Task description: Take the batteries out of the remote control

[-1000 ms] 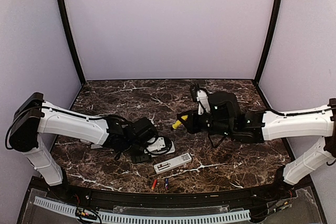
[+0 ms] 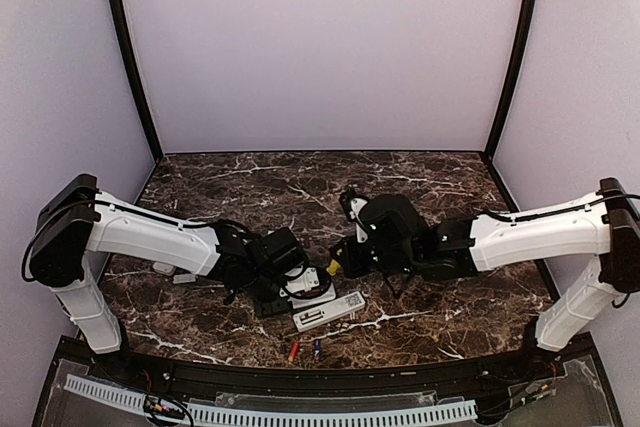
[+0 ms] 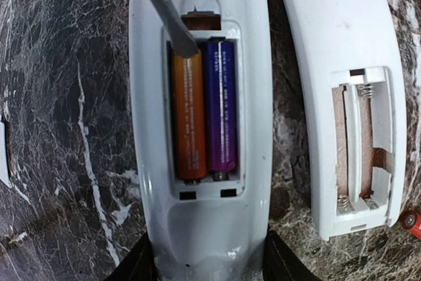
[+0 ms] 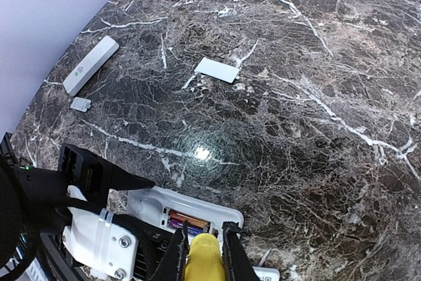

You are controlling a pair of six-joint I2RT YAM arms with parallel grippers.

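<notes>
In the left wrist view, a white remote control [image 3: 253, 149] lies back side up with its battery compartment uncovered. An orange battery [image 3: 189, 120] and a purple battery [image 3: 222, 110] lie side by side inside it. My left gripper is shut on the remote's lower end. My right gripper is shut on the yellow handle [image 4: 202, 261] of a screwdriver. Its grey shaft [image 3: 161, 4] slants in from above, with the tip over the upper end of the orange battery. Whether the tip presses on it, I cannot tell.
Beside the held remote lies a second white remote [image 3: 316, 97], its compartment empty. A red battery [image 2: 293, 351] and a blue battery [image 2: 317, 349] rest near the table's front edge. A white cover [image 4: 218, 70] and another white device [image 4: 91, 65] lie apart. Much of the table behind is clear.
My right gripper has moved left and somewhat lower, bringing the screwdriver closer to the held remote. The yellow handle now stands steeper. The left arm has barely shifted.
</notes>
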